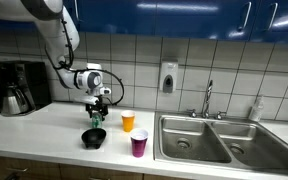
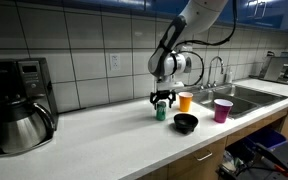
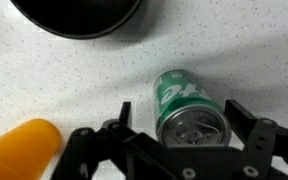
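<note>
A green can (image 3: 187, 105) with white lettering stands on the counter, seen from above in the wrist view between the spread fingers of my gripper. The fingers are open, with a finger on either side of the can; whether either one touches it I cannot tell. In exterior view 2 the can (image 2: 161, 110) stands upright, with the gripper (image 2: 162, 101) around its upper part. From exterior view 1 the can (image 1: 96, 119) is partly covered by the gripper (image 1: 96, 112).
Close by are a black bowl (image 1: 93, 138) and an orange cup (image 1: 128, 121). A purple cup (image 1: 139, 143) stands farther right, before the double sink (image 1: 212, 140). A coffee maker (image 2: 23, 102) is at the left in exterior view 2. The counter's left part is bare except for the coffee maker.
</note>
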